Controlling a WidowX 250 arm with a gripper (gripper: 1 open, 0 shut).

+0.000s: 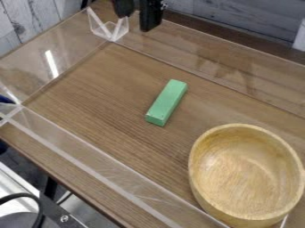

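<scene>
A black gripper [137, 16] hangs at the top edge of the camera view, cut off by the frame; whether it is open or shut cannot be made out. A green block [166, 102] lies on the wooden surface near the middle, well apart from the gripper. A round pale wooden bowl [243, 169] stands at the lower right.
A small clear plastic piece [109, 27] stands at the upper left, beside the gripper. Clear walls edge the wooden surface. A black cable [36, 203] lies outside at the bottom left. The surface around the block is free.
</scene>
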